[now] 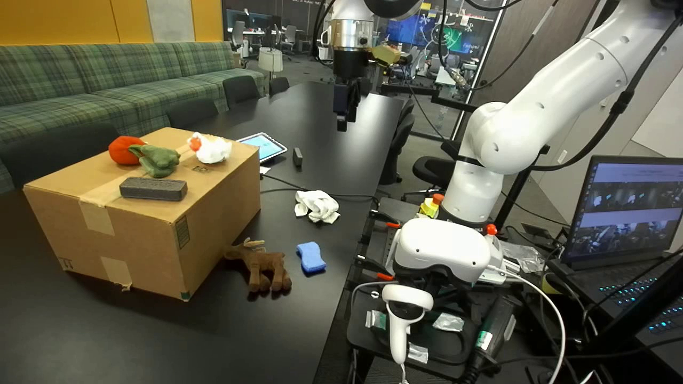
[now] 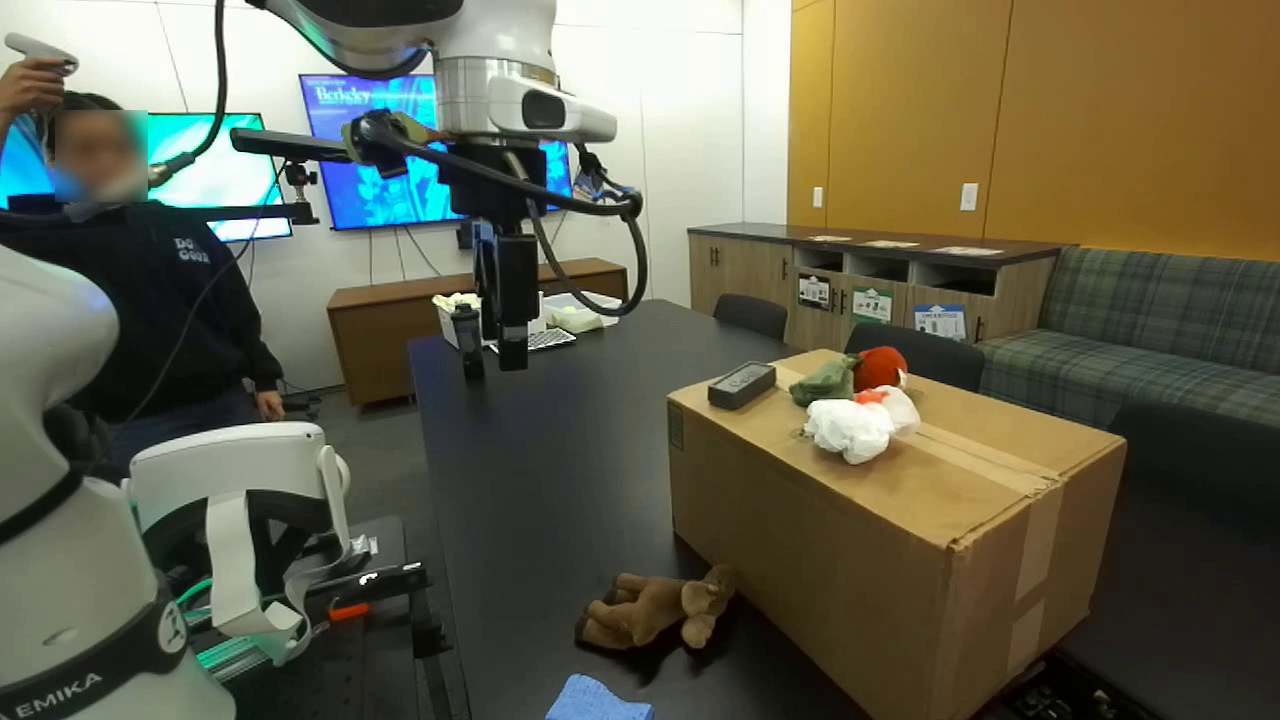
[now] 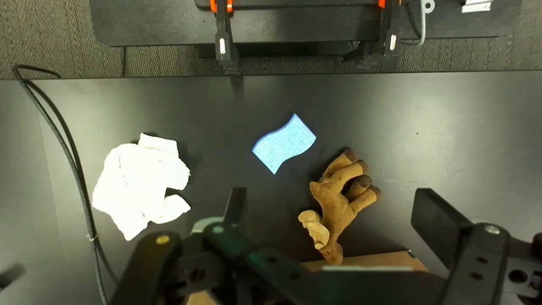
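My gripper is open, its two black fingers (image 3: 440,223) wide apart with nothing between them. It hangs high above the black table (image 1: 301,339), well clear of everything on it. In the wrist view a blue wavy sponge (image 3: 284,144) lies near the middle. A brown plush moose (image 3: 336,203) rests on its side close by, its head toward the cardboard box. To the left is a crumpled white cloth (image 3: 139,180). On top of the box sit a dark grey eraser block (image 1: 153,189), a green plush (image 1: 156,160), a red plush (image 1: 125,150) and a white plush with orange (image 1: 211,148).
The large cardboard box (image 1: 128,240) is a tall obstacle on the table. Black cables (image 3: 76,167) run past the cloth. A tablet (image 1: 263,146) lies behind the box. A cart with a white headset (image 1: 442,248) stands along the table edge. A person (image 2: 156,288) stands behind the arm.
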